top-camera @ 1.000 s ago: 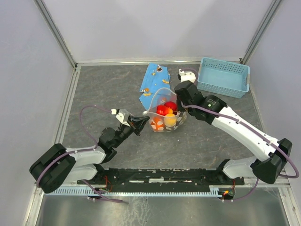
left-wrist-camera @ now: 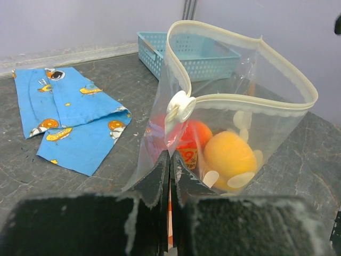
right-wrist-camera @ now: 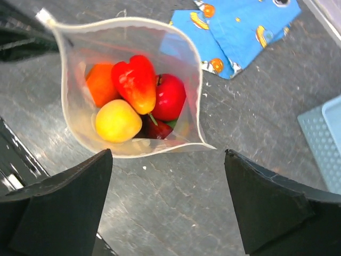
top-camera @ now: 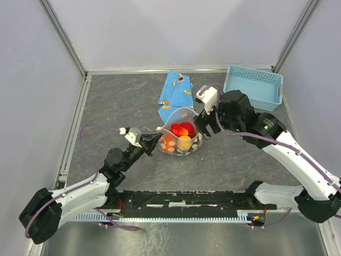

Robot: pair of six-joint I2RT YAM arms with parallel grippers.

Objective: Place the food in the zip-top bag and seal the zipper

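The clear zip top bag (top-camera: 180,151) stands upright at mid-table, its mouth spread wide. Inside lie a yellow fruit (right-wrist-camera: 118,121), an orange piece (right-wrist-camera: 102,84), a red-yellow pepper (right-wrist-camera: 134,84) and a dark red round fruit (right-wrist-camera: 169,97). A white zipper slider (left-wrist-camera: 180,109) sits at the bag's left corner. Just below it, my left gripper is shut on the bag's edge. My right gripper is open to the right of the bag, its fingers apart, with nothing between them; the bag's right corner points toward the gap.
Behind the bag lies a folded blue patterned cloth (top-camera: 177,92). An empty light-blue basket (top-camera: 253,85) occupies the back right corner. Bare grey table (top-camera: 114,96) shows at the left and front.
The left gripper and the bag have shifted slightly left.
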